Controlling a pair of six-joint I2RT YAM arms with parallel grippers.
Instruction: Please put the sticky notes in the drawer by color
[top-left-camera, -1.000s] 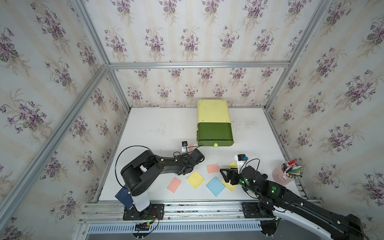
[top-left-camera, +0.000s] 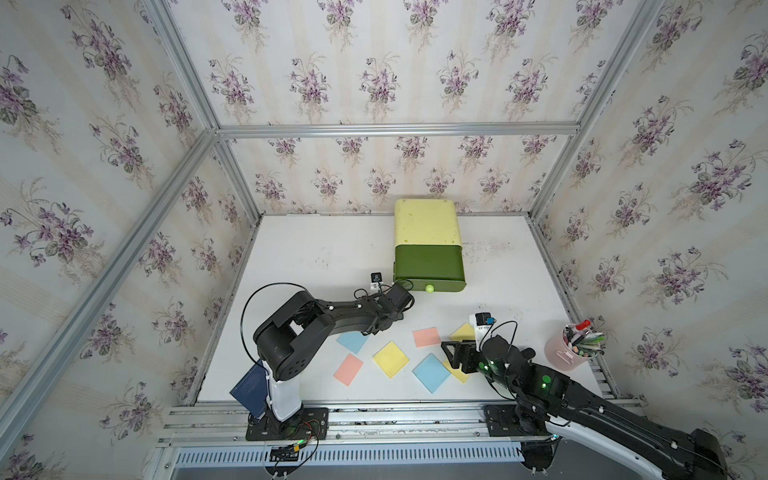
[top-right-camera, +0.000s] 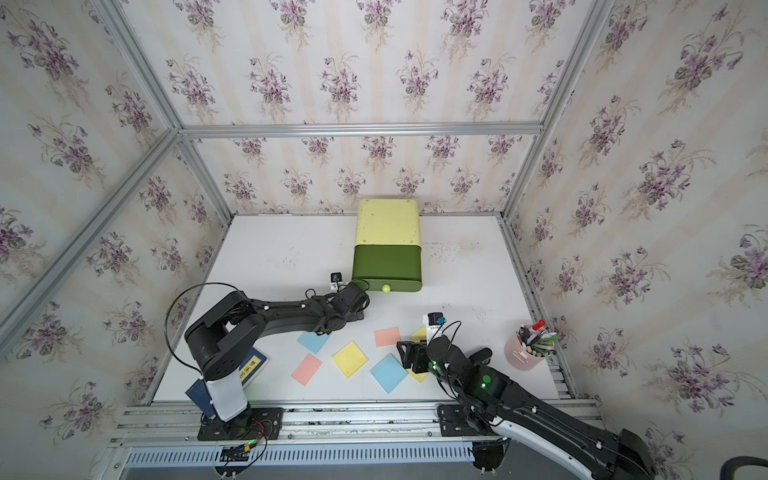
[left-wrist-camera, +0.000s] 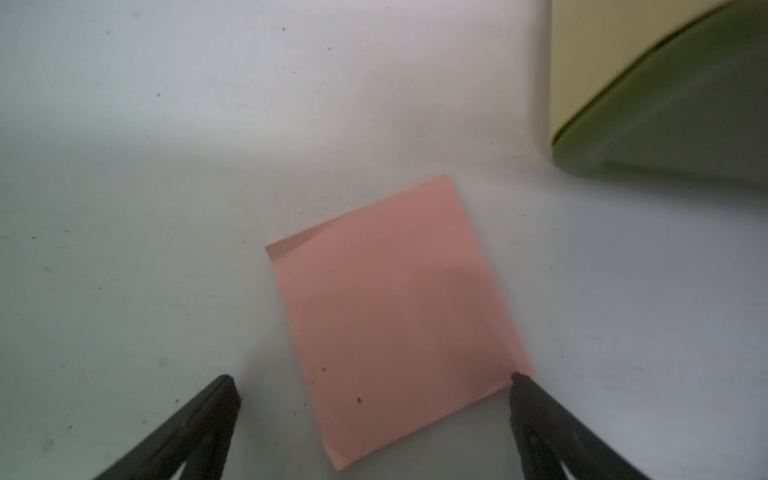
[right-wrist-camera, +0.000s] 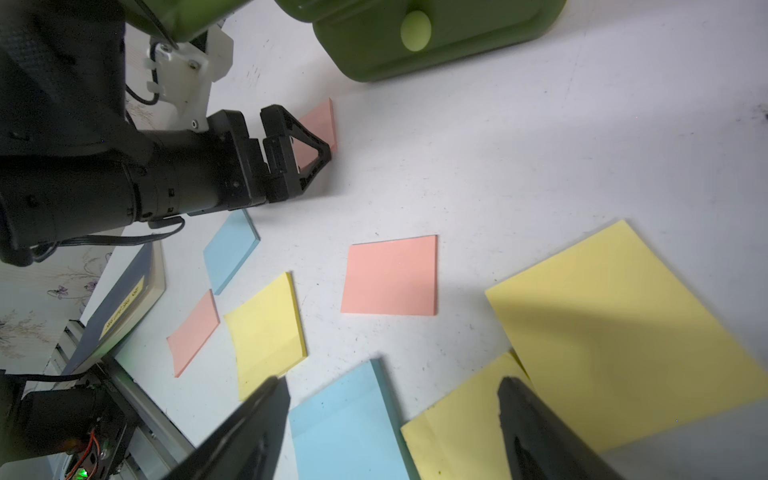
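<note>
My left gripper is open above a pink sticky note (left-wrist-camera: 400, 312); one fingertip overlaps the note's right corner in the left wrist view, but contact is unclear. This note lies by the left front corner of the green drawer (top-left-camera: 429, 262), which is pulled out of its yellow cabinet (top-left-camera: 427, 220). My right gripper hovers open over the front of the table, nothing between its fingers. Below it lie a blue note (right-wrist-camera: 348, 428) and two yellow notes, one large (right-wrist-camera: 624, 336) and one partly hidden (right-wrist-camera: 468, 424). Another pink note (right-wrist-camera: 390, 276) is further back.
Towards the left lie a yellow note (top-left-camera: 391, 359), a pink note (top-left-camera: 348, 369) and a blue note (top-left-camera: 352, 341) partly under the left arm. A pen cup (top-left-camera: 562, 352) stands right, a dark blue book (top-left-camera: 249, 390) front left. The table's back left is clear.
The left gripper has moved back and slightly right, towards the drawer, now covering the pink note there from above. The drawer has shifted very slightly. The right arm has barely moved.
</note>
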